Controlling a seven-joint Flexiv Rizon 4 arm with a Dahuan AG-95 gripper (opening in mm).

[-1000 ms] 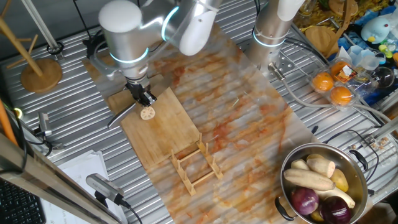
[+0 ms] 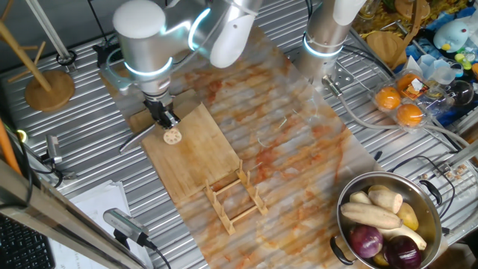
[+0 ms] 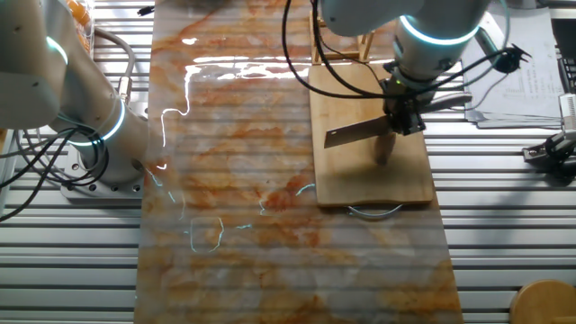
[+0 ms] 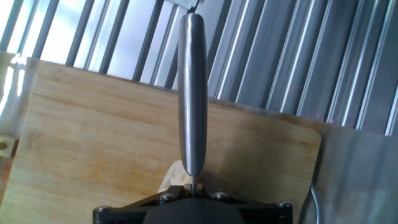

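Observation:
My gripper (image 2: pixel 167 119) is shut on a knife, over the far part of a wooden cutting board (image 2: pixel 196 153). In exterior view 2 the knife's broad blade (image 3: pixel 353 133) points left, and its metal handle (image 4: pixel 193 93) sticks out on the other side of the gripper. A pale lotus root piece (image 2: pixel 172 136), its cut face full of holes, is right by the blade. Whether it touches the blade or rests fully on the board cannot be told. In the wrist view the fingers mostly hide the lotus root (image 4: pixel 175 177), and the blade is out of sight.
A small wooden rack (image 2: pixel 236 200) stands against the board's near end. At the lower right is a metal pot (image 2: pixel 348 237) of vegetables. My arm's base (image 2: pixel 320 56) stands beyond the marbled mat (image 2: pixel 299 161), whose middle is clear.
Compared with about a second ago, my gripper and the knife are slightly further left in exterior view 1. The lotus root piece has moved a little the same way. The board and rack have stayed put.

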